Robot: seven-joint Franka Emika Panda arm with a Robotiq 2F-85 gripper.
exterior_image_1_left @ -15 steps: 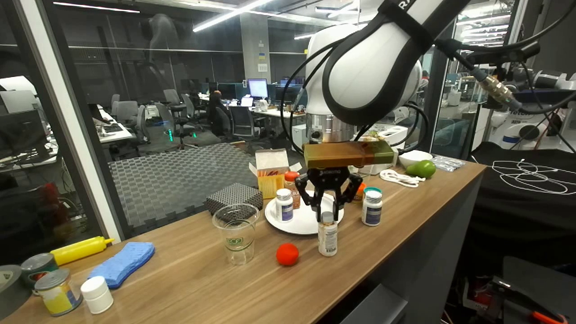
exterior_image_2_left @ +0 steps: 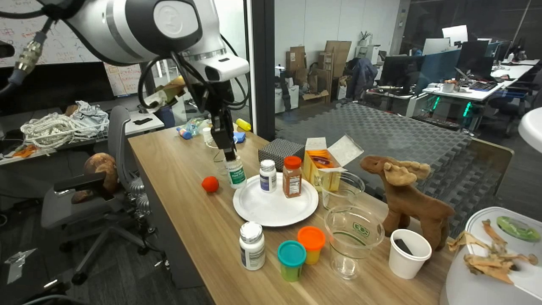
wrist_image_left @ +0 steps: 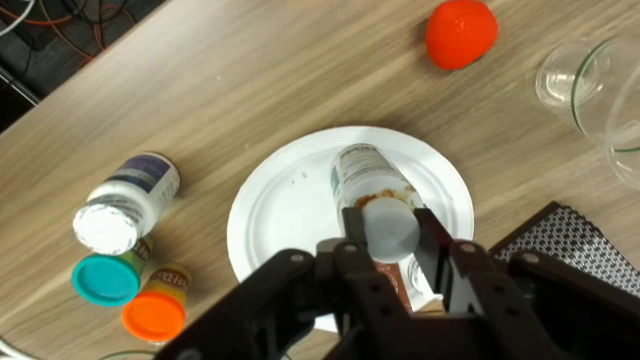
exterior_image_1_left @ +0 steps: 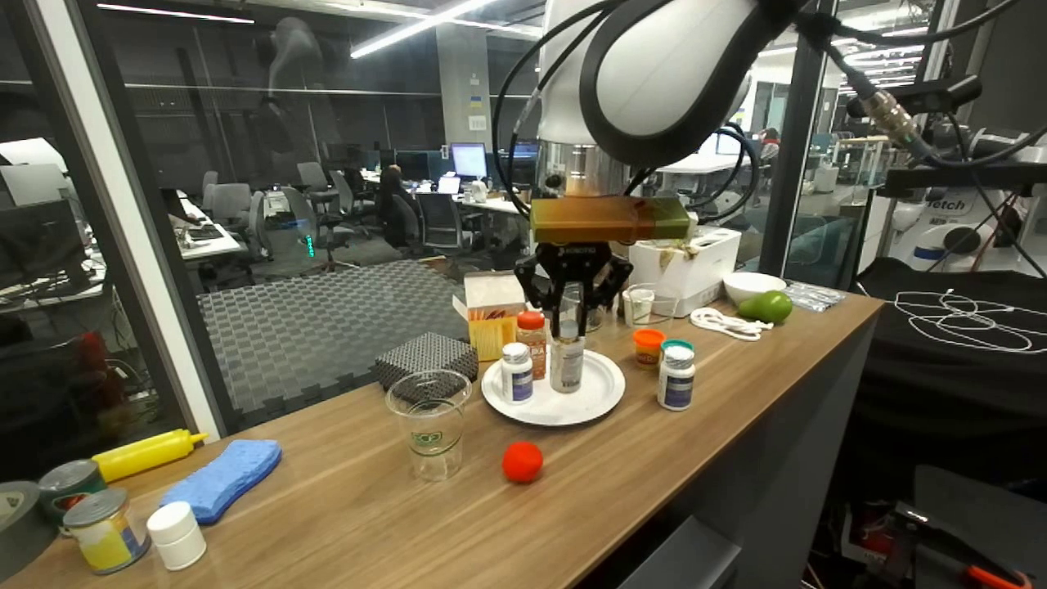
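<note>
My gripper (exterior_image_1_left: 568, 322) is shut on the cap end of a pale bottle (exterior_image_1_left: 566, 363), held upright over the white plate (exterior_image_1_left: 589, 404). In exterior view 2 this bottle (exterior_image_2_left: 236, 175) shows a green label and hangs by the plate's far-left rim. From the wrist, its grey-white cap (wrist_image_left: 391, 231) sits between the two fingers, with the bottle over the plate (wrist_image_left: 264, 198). Whether its base touches the plate I cannot tell. A white-capped bottle (exterior_image_2_left: 267, 178) and a red-capped spice jar (exterior_image_2_left: 292, 178) stand on the plate.
Near the plate are a red ball (exterior_image_1_left: 522, 461), a clear cup (exterior_image_1_left: 432, 432), another white bottle (exterior_image_1_left: 676, 381), an orange-lidded tub (exterior_image_2_left: 311, 243) and a teal-lidded tub (exterior_image_2_left: 291, 259). Behind it stand a black box (exterior_image_1_left: 427, 363) and an open yellow carton (exterior_image_1_left: 492, 329). The front strip of table holds a blue sponge, a yellow squeeze bottle, two cans and a small white bottle at its left end.
A second ago the held bottle was in front of the plate, right of the red ball. My gripper has carried it back and slightly left, over the plate.
</note>
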